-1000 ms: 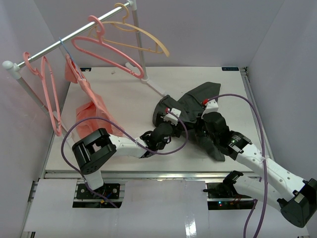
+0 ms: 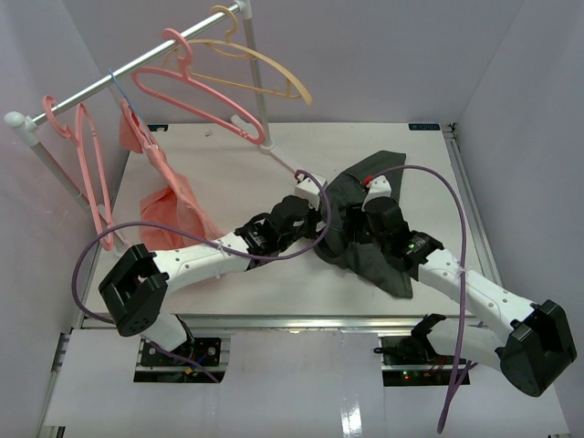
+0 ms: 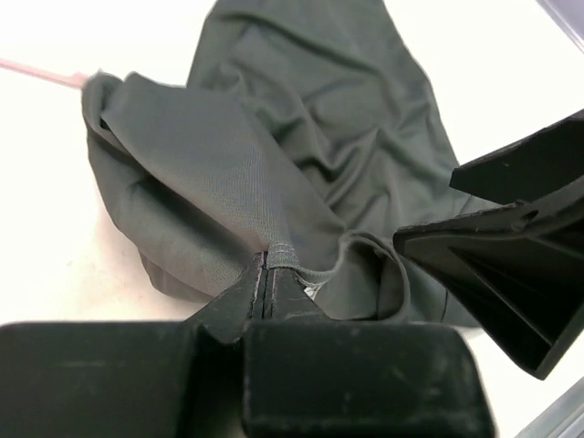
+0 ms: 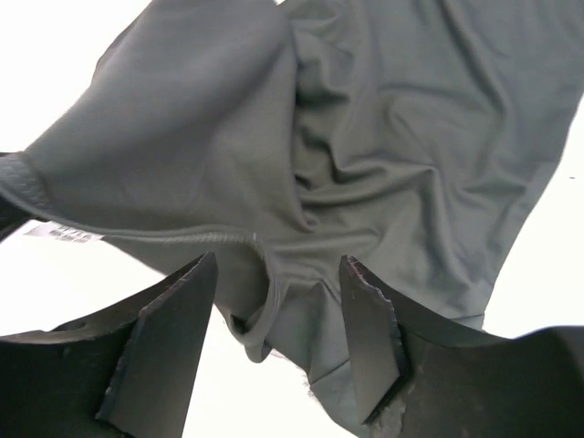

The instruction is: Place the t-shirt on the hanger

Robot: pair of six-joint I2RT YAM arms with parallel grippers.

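Observation:
A dark grey t shirt (image 2: 374, 265) lies crumpled on the white board, spread out in both wrist views (image 3: 319, 109) (image 4: 438, 137). My left gripper is shut on a hem of it, lifting part of the cloth. My right gripper hangs over the shirt with its fingers apart; a folded edge of cloth lies between them, and it is not clearly held. In the top view both grippers meet near the middle of the shirt.
A rack (image 2: 91, 89) at the left carries pink hangers (image 2: 196, 105), an orange hanger (image 2: 274, 73) and a hanging pink garment (image 2: 164, 210). The board's front middle is mostly clear.
My left gripper has moved up toward the back, carrying cloth with it. My right gripper has shifted slightly left and back.

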